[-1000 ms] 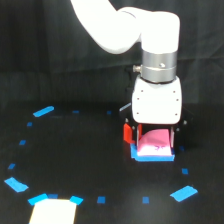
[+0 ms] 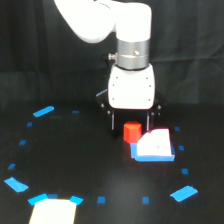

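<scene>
A small red block (image 2: 132, 132) stands at the left edge of a blue tray (image 2: 154, 156). On the tray lies a pink-and-white piece (image 2: 155, 140), close to the red block's right side. Over the red block hangs my gripper (image 2: 131, 121), pointing down with its thin dark fingers spread wide. One finger shows to the left of the block and the other to its right, near the pink piece. No contact with the block is visible; their exact depth cannot be told.
A pale cream square (image 2: 52, 212) sits at the front left edge of the dark table. Blue tape strips (image 2: 183, 193) and small blue marks lie around the surface. The left and middle of the table are clear.
My gripper has moved left, from above the pink piece to above the red block. The fingers stay apart. The tray has not visibly moved.
</scene>
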